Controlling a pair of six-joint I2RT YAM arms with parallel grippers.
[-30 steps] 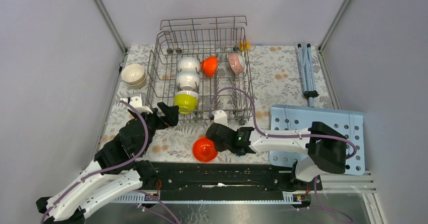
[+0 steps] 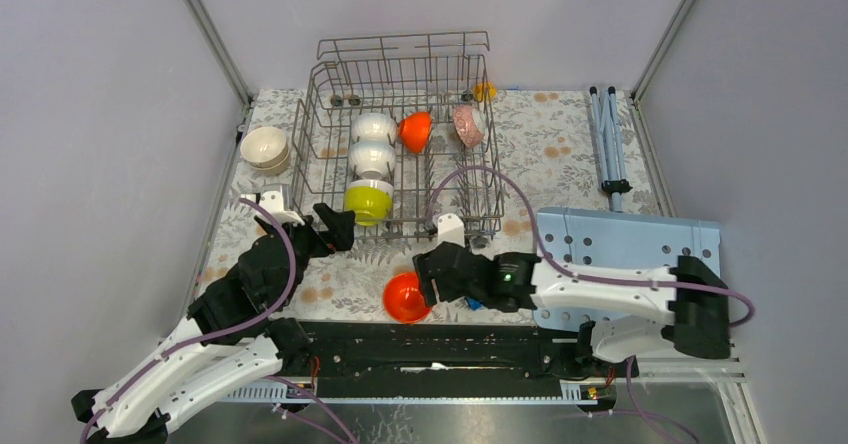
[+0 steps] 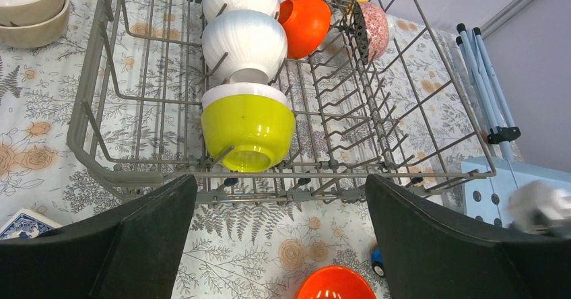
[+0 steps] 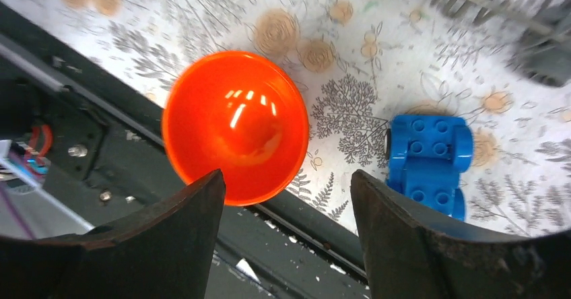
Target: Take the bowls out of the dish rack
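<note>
A red-orange bowl rests upright and empty on the table near the front edge, outside the dish rack. Above its right side hovers my right gripper, fingers spread, nothing gripped. In the left wrist view, the rack holds a lime-green bowl at its front, two white bowls behind it, an orange bowl and a pink patterned bowl toward the back right, all tipped on their sides. My left gripper stands open and empty, just in front of the rack's front-left part.
Two cream bowls are stacked left of the rack. A blue toy block lies right of the red-orange bowl. Farther right are a perforated light-blue board and a folded blue stand.
The right gripper has risen a little, still over the red-orange bowl's edge, and its arm has swung slightly. The bowl has barely moved since about a second ago. The left arm holds still.
</note>
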